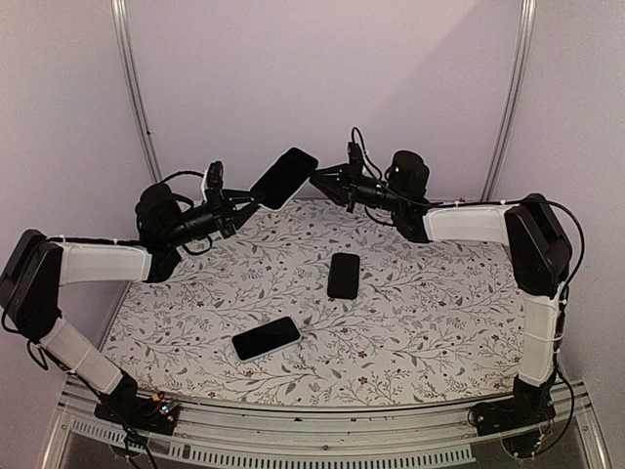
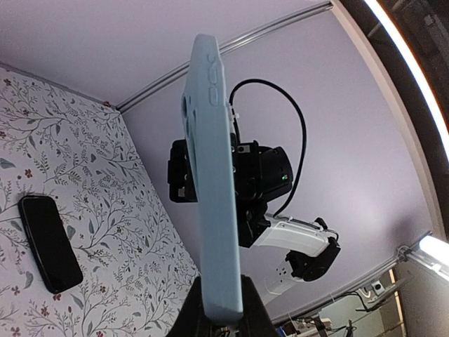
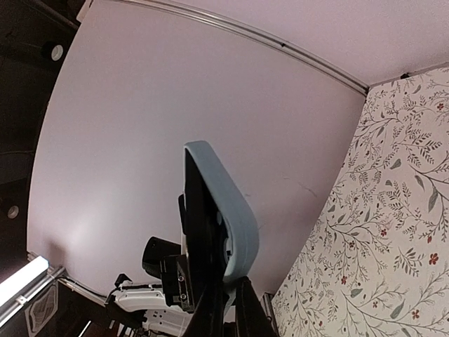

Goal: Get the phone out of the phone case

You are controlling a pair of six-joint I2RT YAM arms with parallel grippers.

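A phone with a black face (image 1: 284, 178) is held up above the table, still seated in a pale blue case (image 2: 219, 189). My left gripper (image 1: 256, 199) is shut on the cased phone at its lower left corner. The opposite, upper right corner is where my right gripper (image 1: 314, 176) stands, its fingers (image 3: 247, 309) part open. In the right wrist view the near end of the case (image 3: 242, 235) reaches down between these fingers. Whether they touch it I cannot tell.
One dark phone-like slab (image 1: 344, 276) lies on the flowered table (image 1: 420, 322) near its middle; another slab (image 1: 267, 338) with a pale edge lies at the front left. The table's right side is clear. A wall (image 1: 283, 78) stands behind the arms.
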